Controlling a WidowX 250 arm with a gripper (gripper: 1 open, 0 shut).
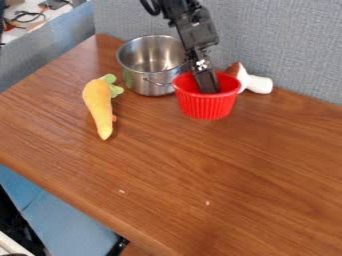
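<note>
My gripper (203,78) reaches down from the top into a red bowl (207,104) at the back of the wooden table; its fingertips are hidden inside the bowl, so what is between them does not show. A steel pot (146,69) stands just left of the bowl. A yellow carrot-like toy (99,106) with a green top lies on the table left of the pot. A white object (257,84) with a reddish part lies behind the bowl to the right.
The front and right of the wooden table (201,190) are clear. A grey padded wall (274,35) runs along the back, and the table's edge drops away at the left.
</note>
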